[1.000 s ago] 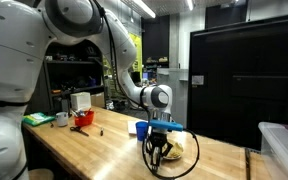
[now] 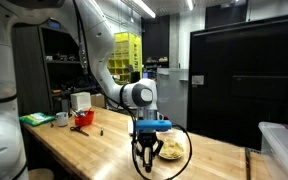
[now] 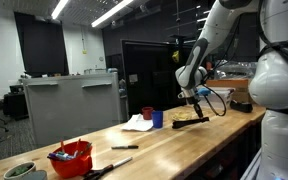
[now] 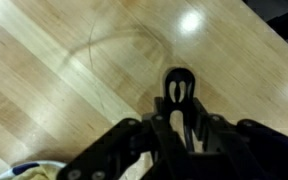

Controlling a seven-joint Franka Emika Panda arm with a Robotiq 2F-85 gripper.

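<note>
My gripper is low over the right part of the wooden table, in front of a plate of yellow food. In the wrist view a slim dark piece with light openings rises between the gripper's black parts, and the fingers look shut on it; what it is I cannot tell. A long black object shows at the table under the gripper in the second exterior view; whether it is that same piece is unclear. The plate's rim enters the wrist view at bottom left.
Red cup, blue cup and white cloth stand near the arm. Farther along are a red basket and several dark-handled tools. At the right is a translucent bin. The middle of the table is mostly bare.
The blue cup there has become hidden behind the arm. The plate stays put.
</note>
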